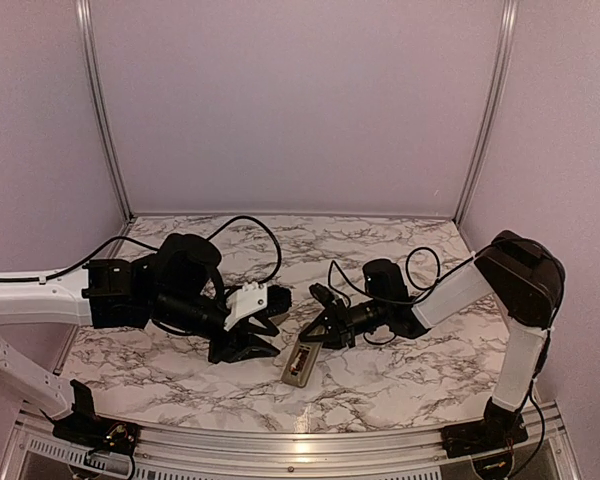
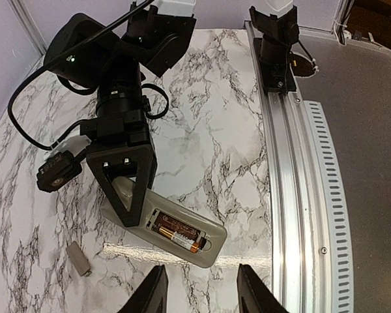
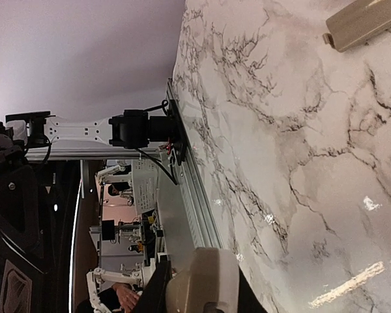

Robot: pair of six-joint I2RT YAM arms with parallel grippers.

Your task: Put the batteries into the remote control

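Note:
The grey remote control (image 1: 298, 368) (image 2: 209, 251) has its battery compartment uncovered, with one battery (image 2: 179, 235) lying in it. My right gripper (image 1: 315, 335) is shut on the remote's far end, seen close up in the right wrist view. My left gripper (image 1: 255, 345) hangs left of the remote, its two fingers apart with nothing between them. A small grey piece, likely the cover (image 2: 78, 259) (image 3: 362, 23), lies on the table beside the remote.
The marble table (image 1: 430, 380) is otherwise clear. The metal rail (image 2: 283, 195) runs along the front edge, and walls stand at the back and sides.

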